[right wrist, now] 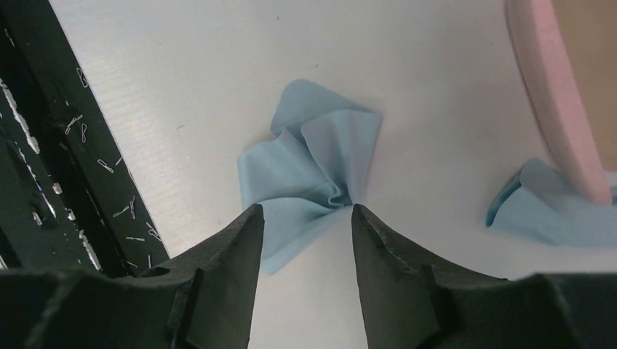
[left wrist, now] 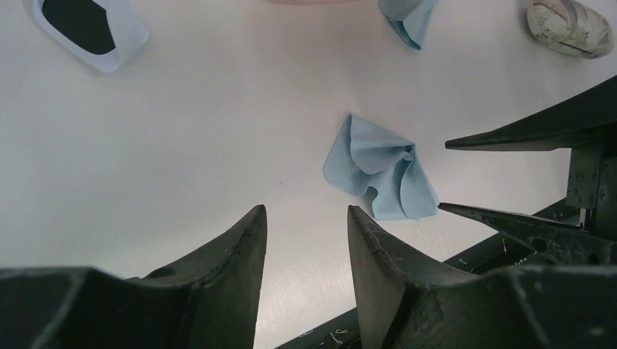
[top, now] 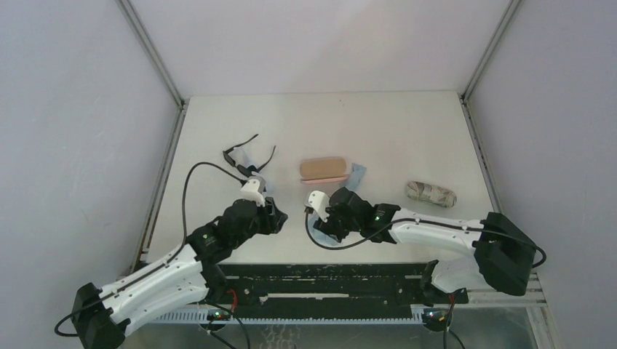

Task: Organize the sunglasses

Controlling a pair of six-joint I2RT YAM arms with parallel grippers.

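Note:
Dark sunglasses point(top: 247, 170) lie at the left of the table with their temples spread, a white tag or card by the lenses. A pink-rimmed tan case point(top: 323, 169) rests near the middle. On the bare table, a crumpled blue cloth point(right wrist: 313, 171) lies below my right gripper, whose fingers stand apart with nothing between them. My left gripper is open and empty too, left of that cloth and below the sunglasses in the top view. The right gripper's fingers point(left wrist: 509, 142) reach into the left wrist view beside the cloth.
Another piece of blue cloth point(top: 355, 177) is tucked at the case's right end. A paper-wrapped bundle point(top: 431, 193) lies at the right. The back of the table is clear. A dark rail point(top: 320, 283) runs along the front edge.

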